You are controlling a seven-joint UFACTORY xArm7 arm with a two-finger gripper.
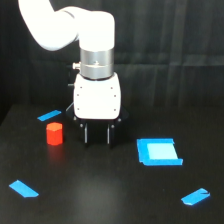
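Note:
The gripper (97, 133) hangs low over the black table, its two dark fingers pointing down with a clear gap between them. It stands open, and nothing shows between the fingers. A red-orange block (54, 133) sits apart, to the left of the gripper. Over to the right lies a white square (161, 151) bordered by blue tape, with nothing on it. Whether the fingertips touch the table, I cannot tell.
Strips of blue tape lie at the back left (49, 115), front left (23, 188) and front right (195, 197). A dark curtain (170, 50) closes off the back. The table's front middle is clear.

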